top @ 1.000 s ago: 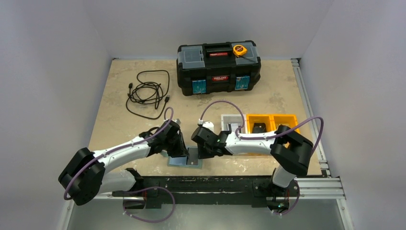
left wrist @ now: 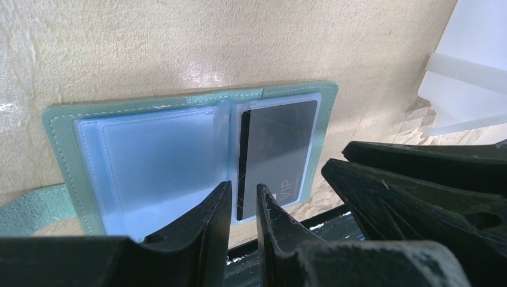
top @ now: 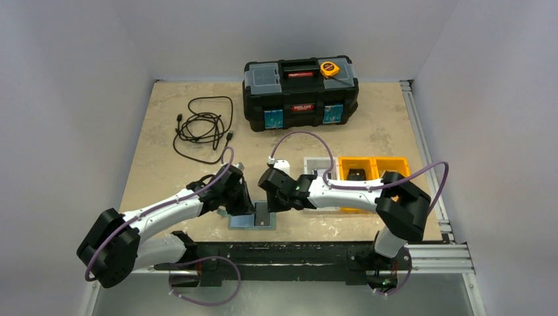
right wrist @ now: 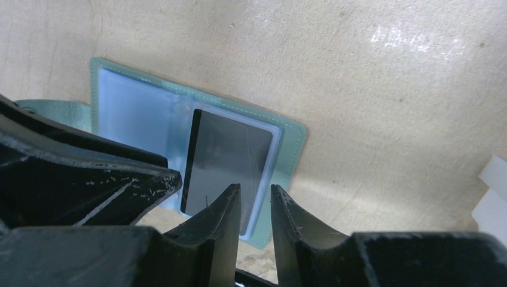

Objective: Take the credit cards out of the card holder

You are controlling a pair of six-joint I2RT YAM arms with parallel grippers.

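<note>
The card holder (top: 242,227) lies open and flat near the table's front edge, green outside with blue inner pockets. In its right clear pocket sits a dark grey card marked VIP; the same card (right wrist: 224,155) shows in the right wrist view. Over the card's left edge, my left gripper is open by a small gap, with nothing between its fingers. My right gripper is also partly open and empty, over the holder's right border. Contact between the fingertips and the holder cannot be made out.
Right of the holder, partly under my right arm, are a white tray (top: 310,172) and an orange bin (top: 391,162). A black toolbox (top: 301,99) with a yellow tape measure (top: 329,68) stands at the back. A coiled black cable (top: 204,125) lies back left. Both grippers are close together.
The holder has shifted slightly left.
</note>
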